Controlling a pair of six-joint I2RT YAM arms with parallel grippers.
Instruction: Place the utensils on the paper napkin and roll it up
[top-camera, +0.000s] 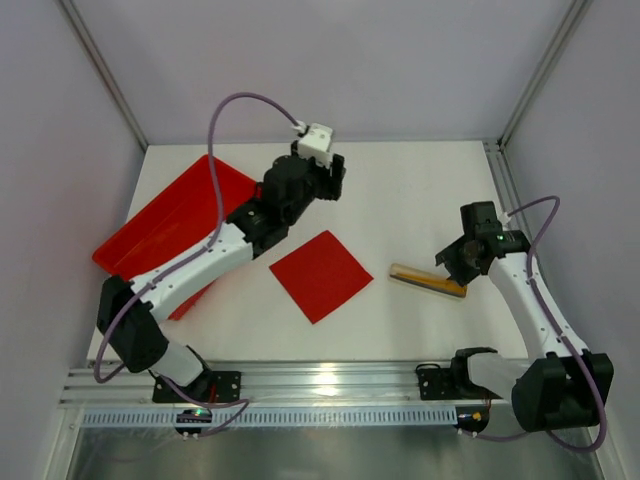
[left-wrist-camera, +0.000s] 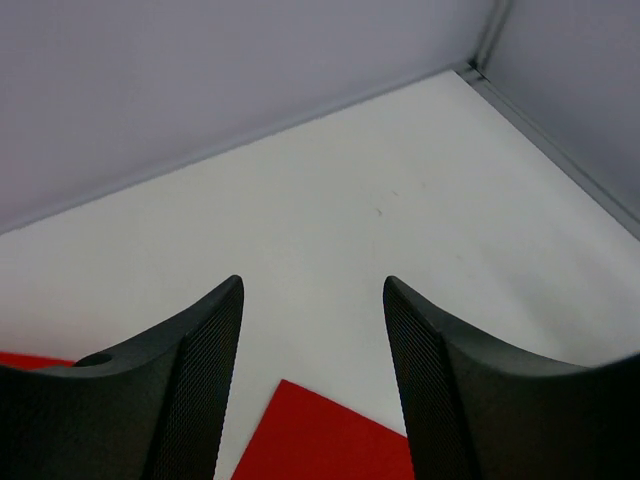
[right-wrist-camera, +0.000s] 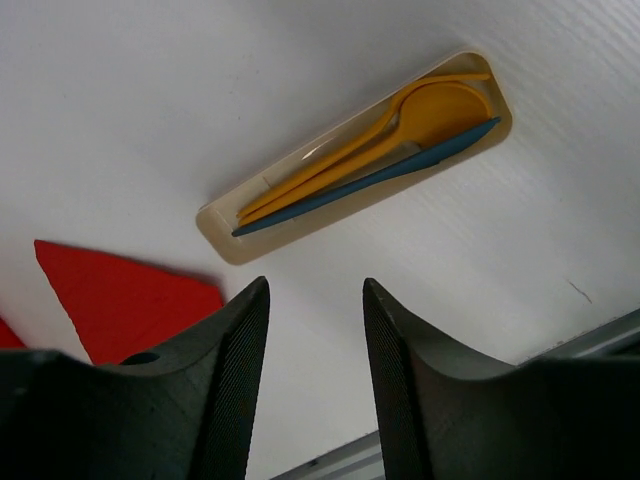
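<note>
A red napkin (top-camera: 321, 277) lies flat at the middle of the white table, turned like a diamond. To its right, a narrow beige tray (right-wrist-camera: 222, 240) holds the utensils: an orange spoon (right-wrist-camera: 440, 112), another thin orange utensil (right-wrist-camera: 400, 97) and a dark blue one (right-wrist-camera: 370, 182). My left gripper is raised behind the napkin, fingers apart and nothing between them. Close to the tray's right end in the top view is my right gripper; its fingers are spread and empty, with the tray ahead of them in the right wrist view.
A large red bin (top-camera: 165, 225) occupies the table's left side, partly covered by the left arm. Bare table stretches behind the napkin and tray. Grey walls (top-camera: 590, 150) border the workspace, and a metal rail (top-camera: 300, 378) runs along the front.
</note>
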